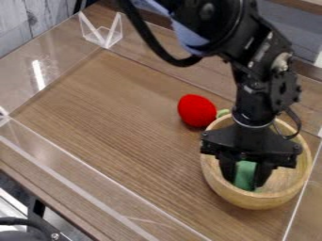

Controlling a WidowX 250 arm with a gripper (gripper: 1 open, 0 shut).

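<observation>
My black gripper [248, 158] is down inside a pale wooden bowl [262, 200] at the right, its fingers over a green object [244, 177] lying in the bowl. The fingertips partly cover the object, and whether they touch or grip it is unclear. A red object [197, 110] sits just outside the bowl, at its upper left.
The wooden table [101, 113] is largely clear in the middle and left. A clear plastic corner piece stands at the back left. A small green piece shows behind the bowl's rim. Table edges run along the lower left and the back right.
</observation>
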